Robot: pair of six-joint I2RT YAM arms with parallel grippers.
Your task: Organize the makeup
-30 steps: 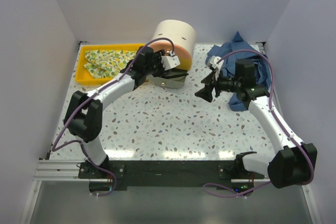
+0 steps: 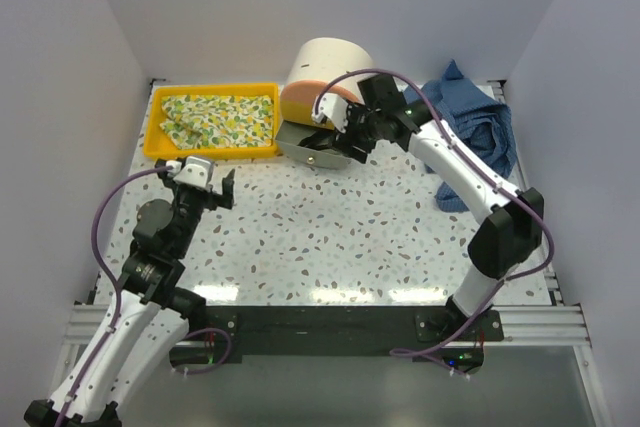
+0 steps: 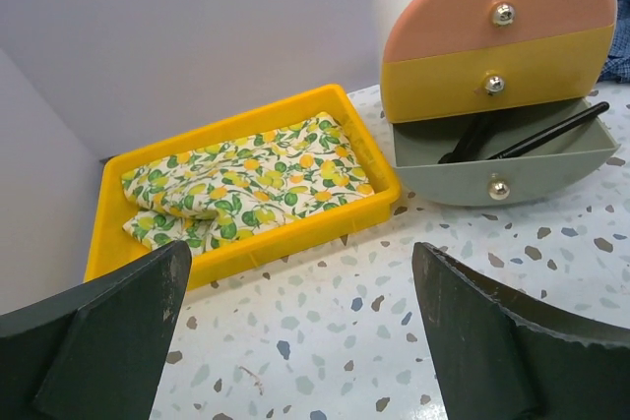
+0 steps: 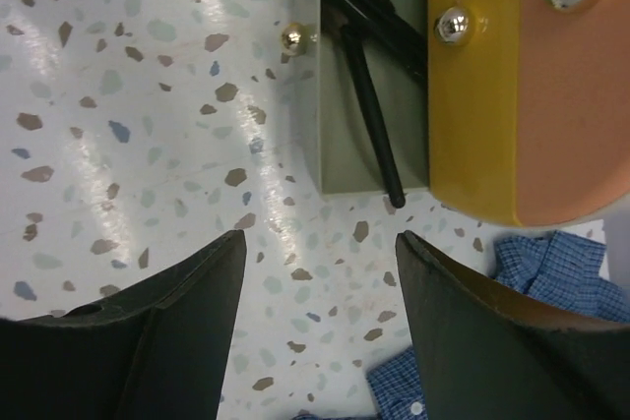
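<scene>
A white rounded organizer (image 2: pixel 326 57) stands at the back, with pink and yellow drawers (image 3: pixel 492 68). Its lowest grey drawer (image 3: pixel 423 179) is out and holds black stick-like items (image 4: pixel 369 115). My left gripper (image 2: pixel 200 187) stands open over the left part of the table, nothing between its fingers in the left wrist view. My right gripper is at the drawer in the top view; its wrist view shows the fingers apart and empty, just short of a black stick's end.
A yellow tray (image 2: pixel 270 150) with a lemon-print cloth (image 3: pixel 246 179) lies back left. A blue cloth (image 2: pixel 470 127) lies at the right. The front middle of the table is clear.
My left gripper has drawn back from the organizer toward the front left. My right gripper has moved left and toward the back, to the open drawer.
</scene>
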